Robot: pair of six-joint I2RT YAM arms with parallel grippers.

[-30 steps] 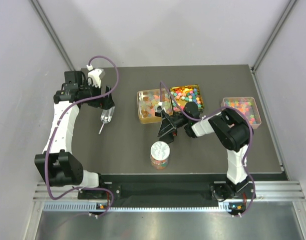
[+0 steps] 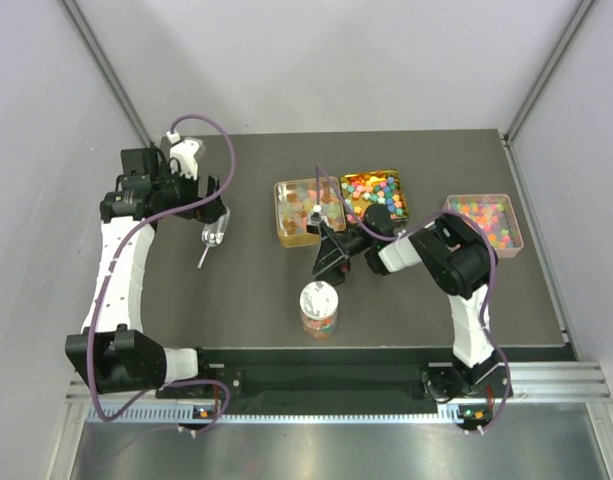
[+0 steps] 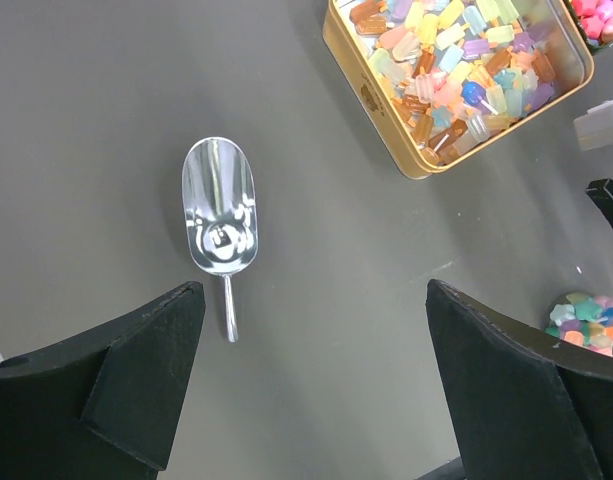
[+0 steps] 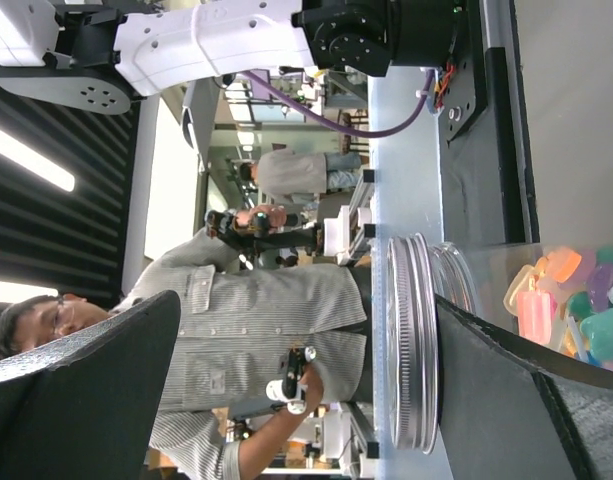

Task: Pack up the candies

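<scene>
A lidded jar of candies (image 2: 318,316) stands near the front centre; in the right wrist view its ridged metal lid (image 4: 412,340) is close at my right gripper's fingers. My right gripper (image 2: 331,265) is open just behind the jar. My left gripper (image 2: 211,200) is open at the back left, above and beside a metal scoop (image 2: 213,229), which lies on the table, handle toward the front. Candy-filled boxes stand behind: a gold box (image 3: 456,90), a second gold tray (image 2: 371,190) and a pink box (image 2: 486,215) at the right.
The dark table (image 2: 246,300) is clear at front left and between scoop and boxes. Its front edge lies just below the jar. A person stands beyond it in the right wrist view.
My left gripper and arm have shifted slightly toward the front. My right gripper has moved a little left and toward the jar.
</scene>
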